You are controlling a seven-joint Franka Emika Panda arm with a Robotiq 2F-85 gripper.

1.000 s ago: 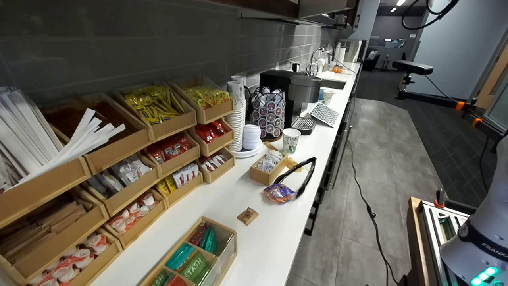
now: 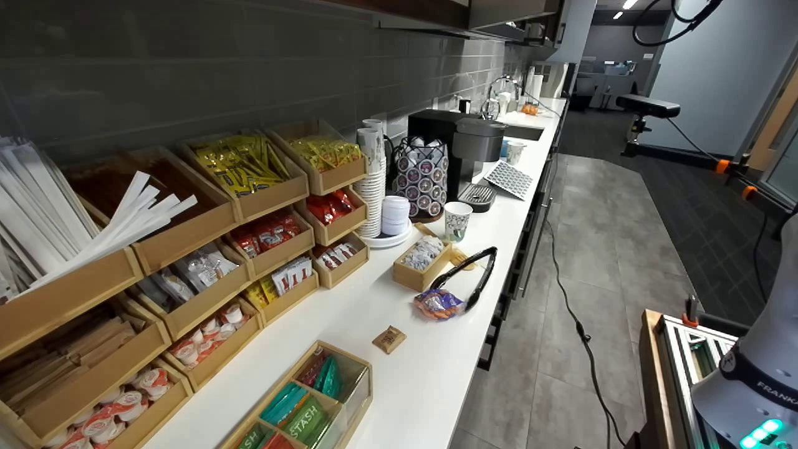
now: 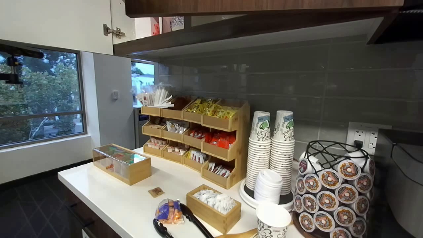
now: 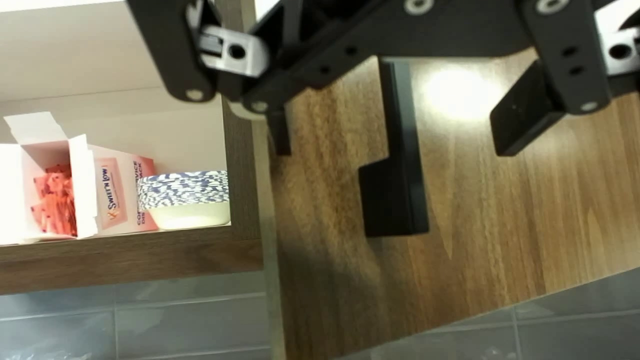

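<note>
In the wrist view my gripper is open in front of the wooden face of a cabinet door (image 4: 480,210). A black bar handle (image 4: 393,201) on that door shows between the spread fingers, with a gap visible on its right; whether anything touches it on the left I cannot tell. The door stands open, and left of its edge the cabinet shelf (image 4: 150,255) is exposed. From exterior view 2, the pale inside of an open door (image 3: 55,23) and its hinge (image 3: 113,31) are visible. Neither exterior view shows the gripper; only part of the arm (image 2: 755,359) appears.
On the shelf are a Sweet'N Low box (image 4: 114,192) and a stack of paper bowls (image 4: 186,198). Below, the white counter (image 2: 329,318) carries a condiment rack (image 3: 234,158), a tea box (image 3: 138,172), tongs (image 3: 194,220) and stacked cups (image 3: 259,158).
The visible part of the arm and the counter items look unchanged. Only the far background, near the dark seat, differs slightly.
</note>
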